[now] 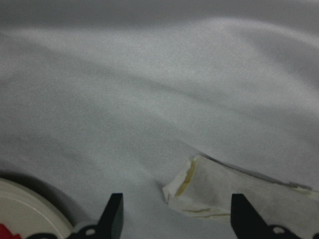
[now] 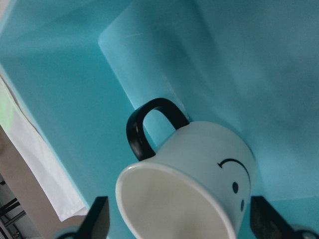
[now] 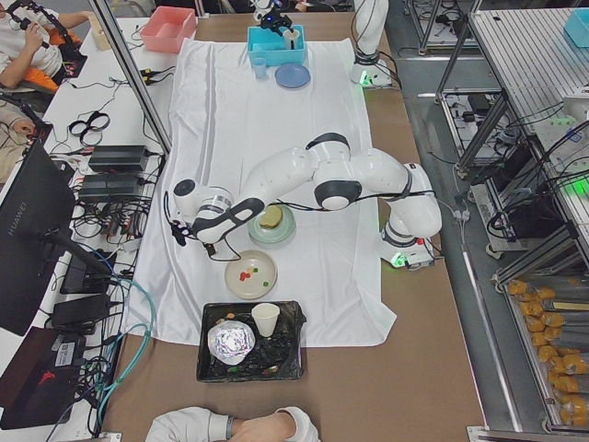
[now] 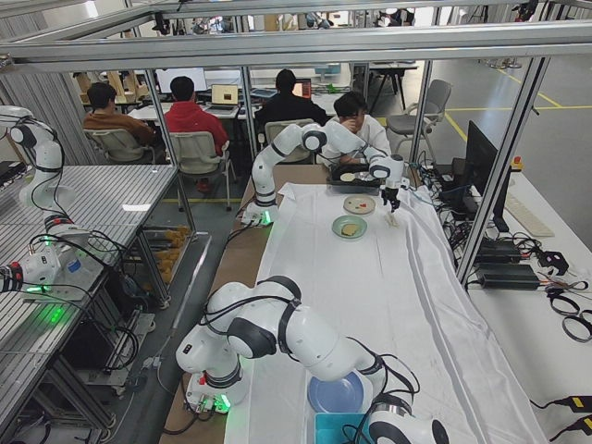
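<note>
My left gripper hangs open low over the white cloth, above a folded white paper wrapper (image 1: pixel 254 194) with yellowish edges; the beige plate (image 1: pixel 35 204) with red pieces lies at its side. A green plate (image 3: pixel 271 235) with a yellow round item is nearby. My right gripper stands open over a white smiley mug (image 2: pixel 209 154) with a black handle, standing upright in the blue bin (image 2: pixel 65 99).
A black tray (image 3: pixel 212 368) with a white cup and foil bowl sits at the near end. A blue plate (image 3: pixel 293 78) and blue cup (image 3: pixel 259 66) stand by the bin. The middle cloth is mostly clear.
</note>
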